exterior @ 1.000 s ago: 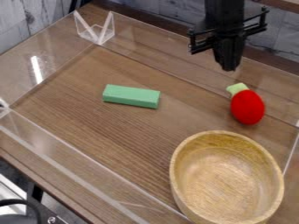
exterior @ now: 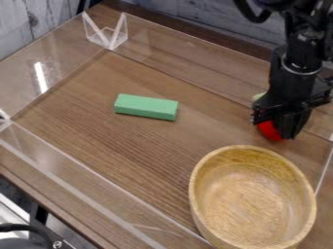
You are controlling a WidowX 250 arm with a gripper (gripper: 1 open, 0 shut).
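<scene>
My black gripper (exterior: pixel 291 117) is at the right side, lowered over a red oval object (exterior: pixel 267 130), which it mostly covers; whether the fingers grip it I cannot tell. A pale green piece (exterior: pixel 260 101) shows just behind the gripper, partly hidden. A green block (exterior: pixel 146 106) lies on the wooden table left of centre.
A large beige bowl (exterior: pixel 252 161) fills the lower right, just in front of the gripper. A clear plastic object (exterior: pixel 107 31) stands at the upper left. The middle and left of the table (exterior: pixel 92 156) are mostly clear.
The gripper has come down from the top of the view to the red object, which it now largely covers.
</scene>
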